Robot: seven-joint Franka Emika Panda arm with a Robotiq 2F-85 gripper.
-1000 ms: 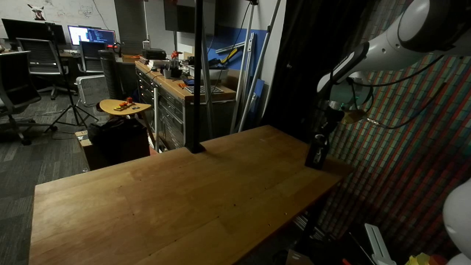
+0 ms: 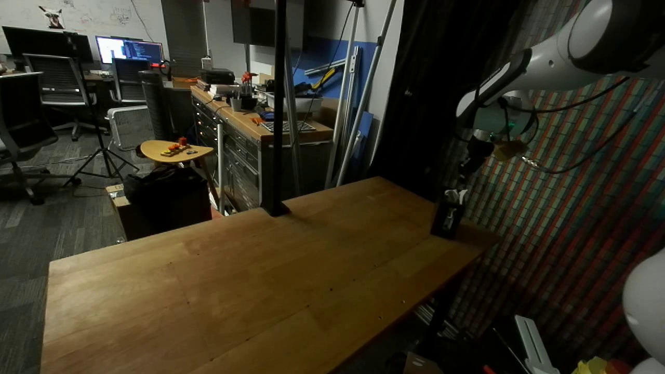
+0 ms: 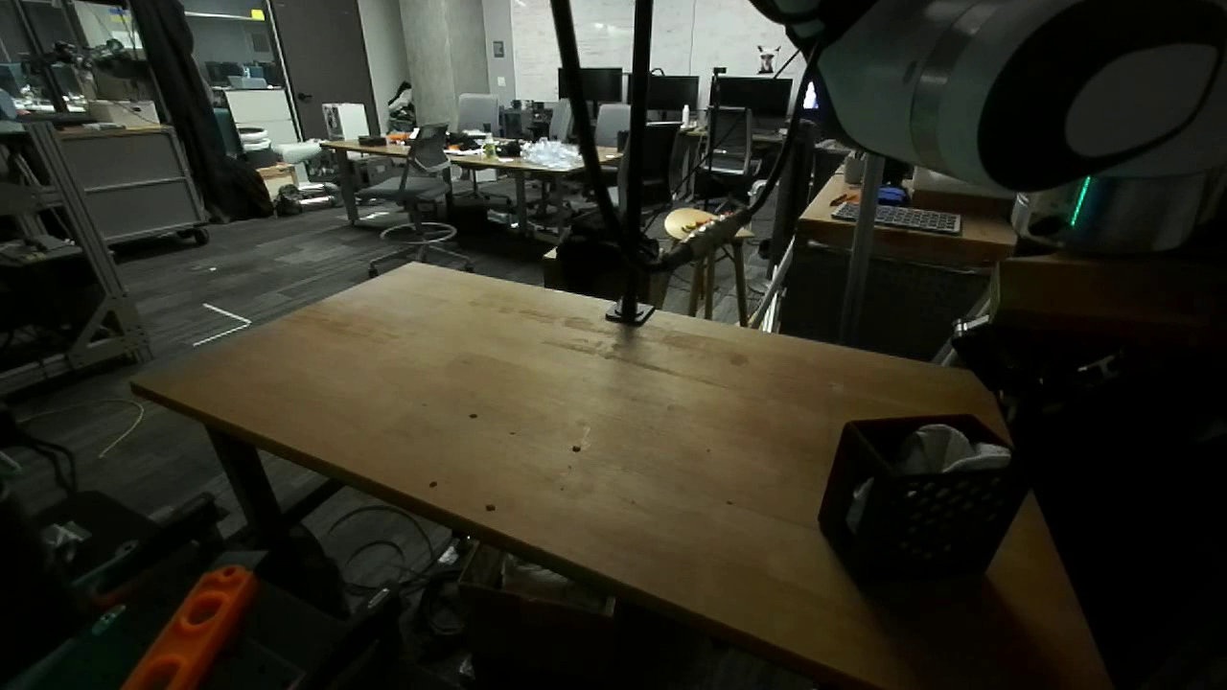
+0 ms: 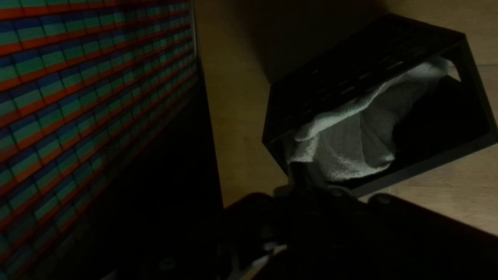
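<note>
A black basket [image 3: 920, 529] with perforated sides stands upright at the right end of the wooden table. Inside it lies a crumpled white-grey cloth [image 4: 357, 140], which shows at the rim in the second exterior view. My gripper [image 2: 464, 177] is above the basket in the first exterior view, pointing down and apart from its rim. In the wrist view the dark gripper appears shut in front of the basket's near corner, with nothing visible between its fingers. Deep shadow hides much of the fingers. The second exterior view shows part of the gripper, in shadow at the right.
The rest of the wooden table [image 2: 249, 280] is bare. A black post [image 3: 629, 230] rises from its far edge. The multicoloured patterned wall covering [image 4: 60, 107] hangs close beside the basket's end of the table. A loose cable [image 2: 580, 162] hangs from the arm.
My gripper has risen from the basket's opening and shifted slightly to the right. More of the white cloth shows at the basket's top.
</note>
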